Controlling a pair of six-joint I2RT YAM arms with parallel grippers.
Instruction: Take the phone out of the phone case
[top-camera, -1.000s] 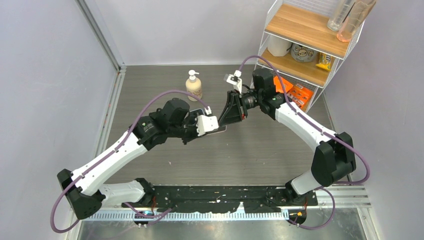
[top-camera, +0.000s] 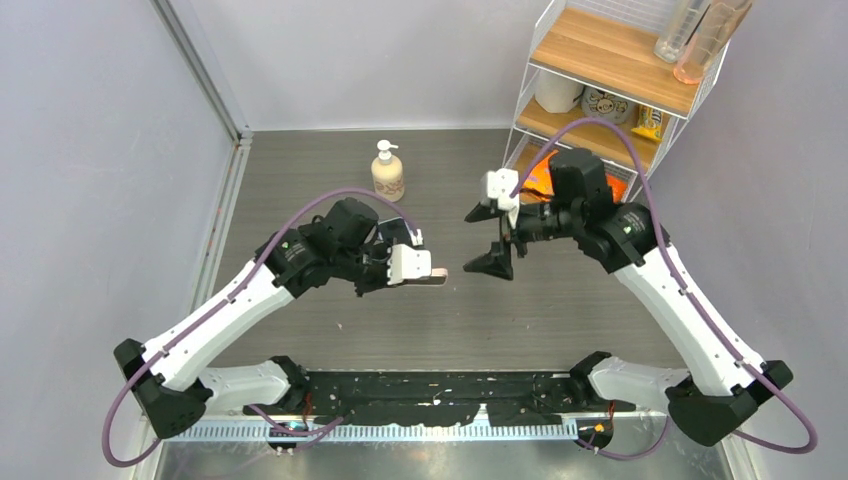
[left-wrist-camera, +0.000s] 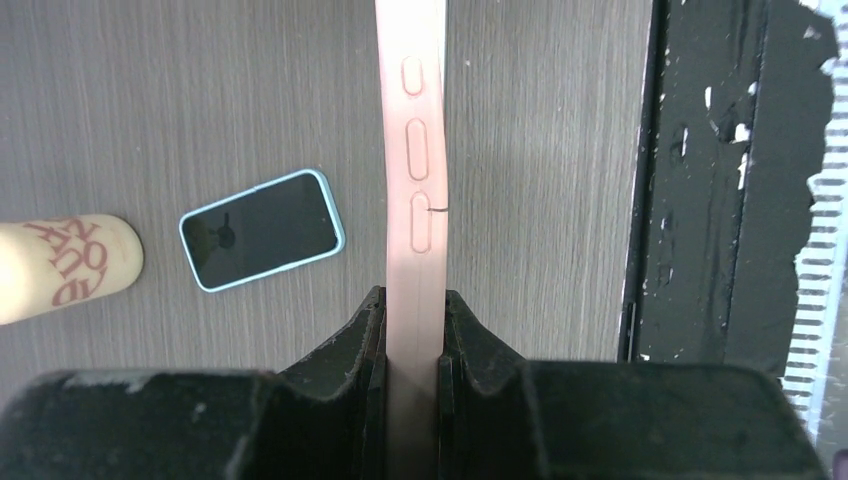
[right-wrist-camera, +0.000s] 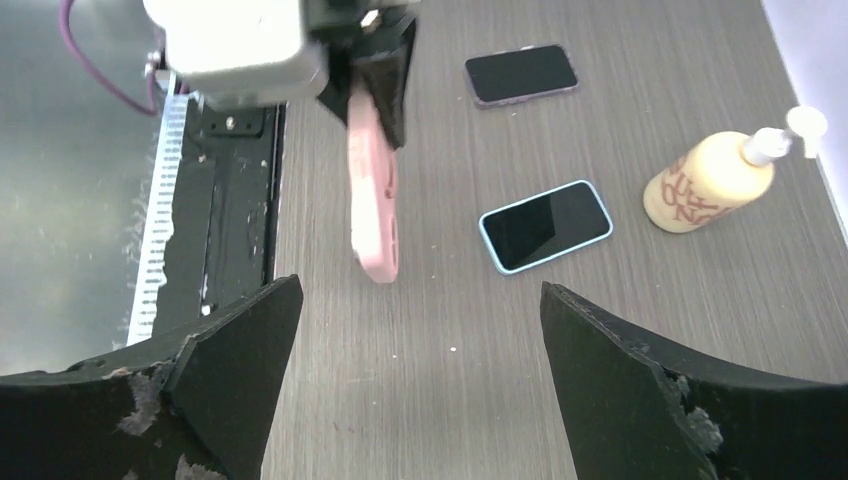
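My left gripper is shut on a pink phone case (left-wrist-camera: 415, 150), held edge-on above the table with its side buttons facing the camera; whether a phone is inside is unclear. A dark phone with a light blue rim (left-wrist-camera: 260, 230) lies on the table below. A second dark phone (right-wrist-camera: 520, 72) lies farther off in the right wrist view. My right gripper is open, to the right of the held case and apart from it, with nothing between its fingers.
A pump bottle (top-camera: 388, 178) stands at the back of the table (top-camera: 340, 330). A wire shelf (top-camera: 610, 55) with cups and packets fills the back right, behind my right arm. The front middle of the table is clear.
My right arm has pulled back to the right, away from the left gripper, and turned. The left gripper has shifted slightly, still holding the case.
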